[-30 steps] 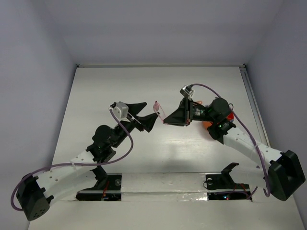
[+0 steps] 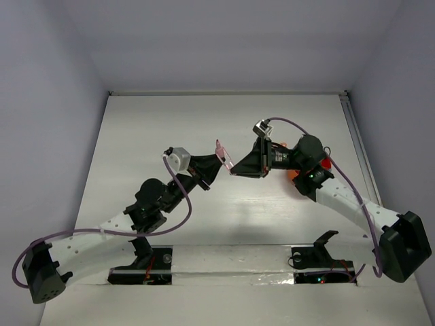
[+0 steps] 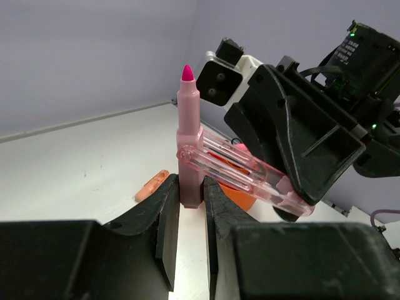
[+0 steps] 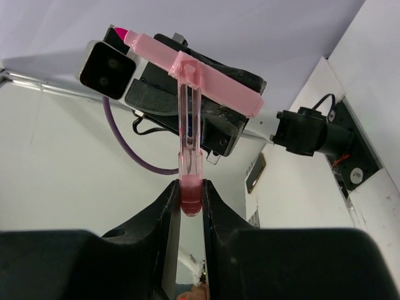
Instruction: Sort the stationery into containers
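Observation:
A pink marker (image 3: 189, 119) with a bare magenta tip stands upright in the left wrist view. Its lower end sits between the fingers of my left gripper, which look closed against both sides. Crossing the marker is a clear pink-tinted piece (image 4: 190, 119), touching it at one end. My right gripper is shut on the other, pink end of that piece. From above, my left gripper (image 2: 215, 163) and right gripper (image 2: 234, 171) face each other over the middle of the table, with the pink things between them.
An orange container (image 3: 237, 195) with things in it stands at the table's right, partly behind my right arm. Beside it lies an orange object (image 3: 152, 185). The table's left and back areas (image 2: 156, 122) are clear.
A second ago my left gripper stood wide apart beside the pink marker. Its fingers have since closed around the marker's end. The right arm has hardly moved.

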